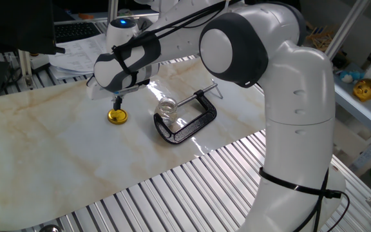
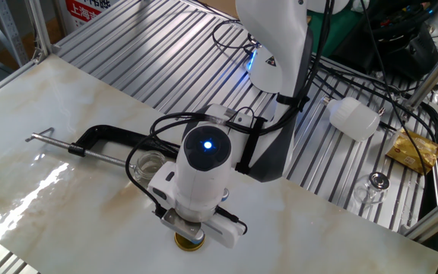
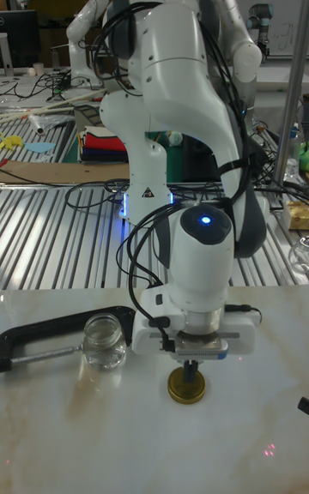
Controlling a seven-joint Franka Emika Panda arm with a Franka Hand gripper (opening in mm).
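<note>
A round gold lid (image 1: 117, 116) lies flat on the marbled tabletop (image 1: 50, 154). My gripper (image 1: 117, 107) points down at the lid's far edge, its dark fingertips close to or touching it. In the third exterior view the fingers (image 3: 190, 370) come down over the back part of the lid (image 3: 186, 387); whether they are open or shut on it cannot be made out. From the second exterior view the hand covers most of the lid (image 2: 189, 240). A clear glass jar (image 3: 104, 342) without a lid stands beside the hand, held within the frame of a black C-clamp (image 1: 187, 126).
The clamp's screw bar (image 2: 101, 157) sticks out to one side of the jar. A small glass jar (image 2: 372, 188), a white bulb-shaped object (image 2: 353, 119) and a gold packet (image 2: 413, 149) sit on the slatted metal bed. Much of the marbled top is bare.
</note>
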